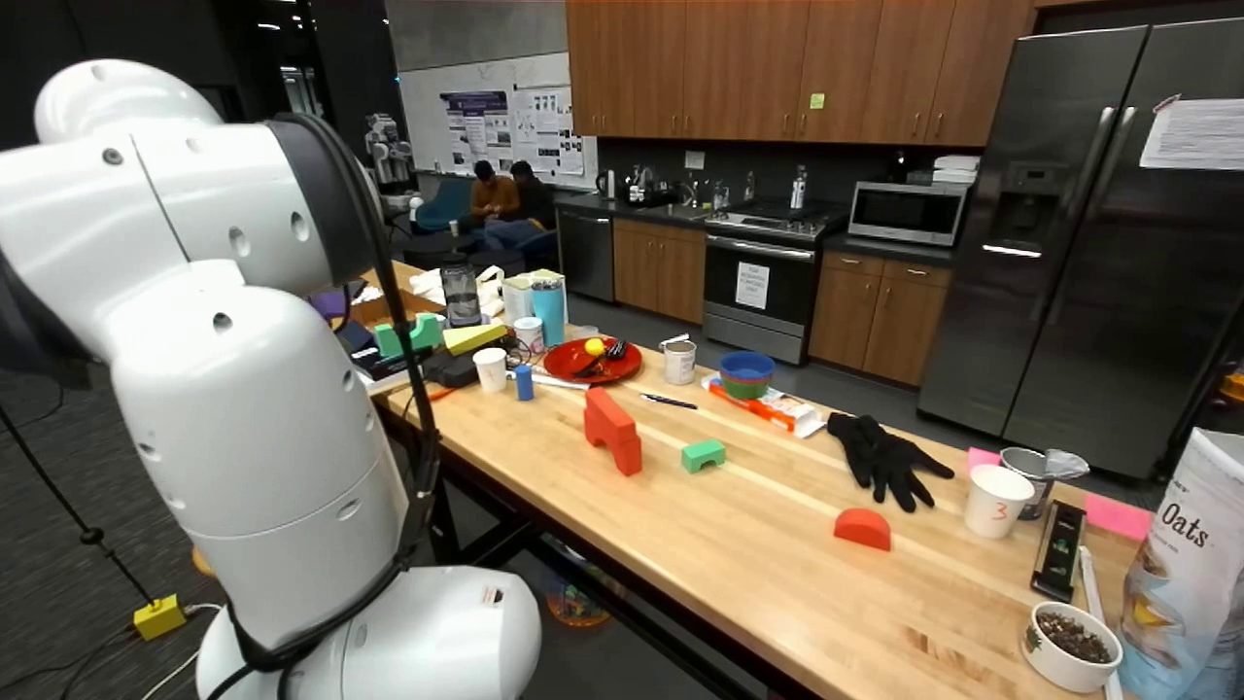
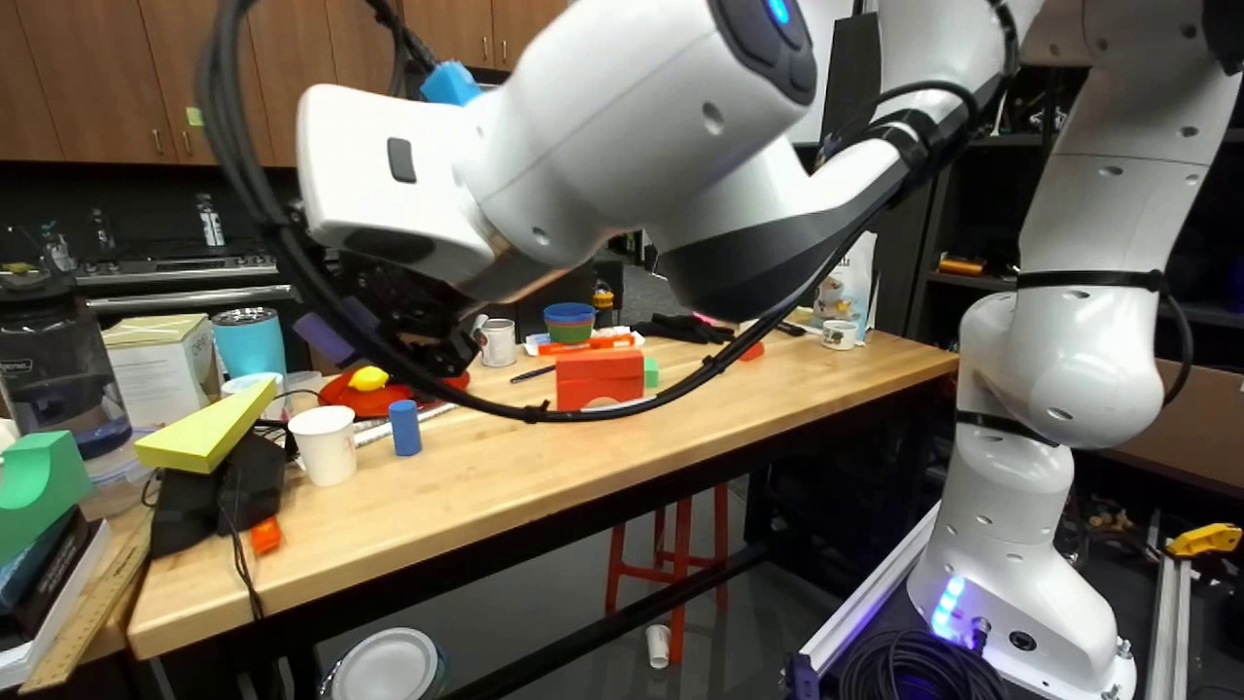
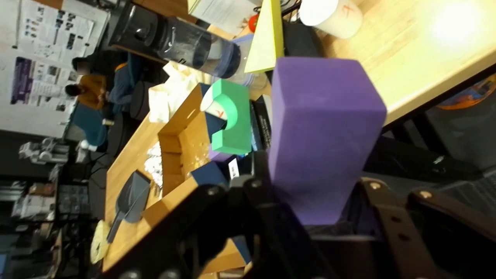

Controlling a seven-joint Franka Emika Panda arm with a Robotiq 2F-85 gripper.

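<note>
A purple rectangular block (image 3: 323,139) fills the middle of the wrist view. My gripper is shut on its lower end, a dark finger on either side. In exterior view 2 the purple block (image 2: 328,336) shows in the air at the left of the dark gripper (image 2: 402,332), partly behind a looping black cable. In exterior view 1 the arm hides the gripper. Standing on the table are a red arch-shaped block (image 1: 612,430) and a small green block (image 1: 702,455); a red half-round block (image 1: 863,529) lies nearer the front.
Clutter crowds the table's far end: a green arch block (image 3: 239,116), a yellow wedge (image 2: 210,428), an open cardboard box (image 3: 190,135), a white cup (image 2: 324,444) and a blue cylinder (image 2: 404,427). A red plate (image 1: 595,362) sits beyond. Bare wood (image 1: 746,583) lies along the front.
</note>
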